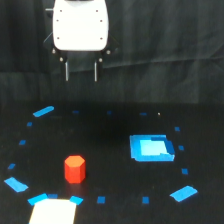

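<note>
A red hexagonal block (pixel 75 169) stands on the black table toward the front left. My gripper (pixel 82 69) hangs high above the table at the upper left of the camera view, open, its two thin fingers apart with nothing visible between them.
A blue square (pixel 136 148) with a pale card (pixel 154 147) on it lies at the right. A pale card (pixel 51 212) with blue behind it is at the front left edge. Blue tape marks are scattered on the table; the middle is clear.
</note>
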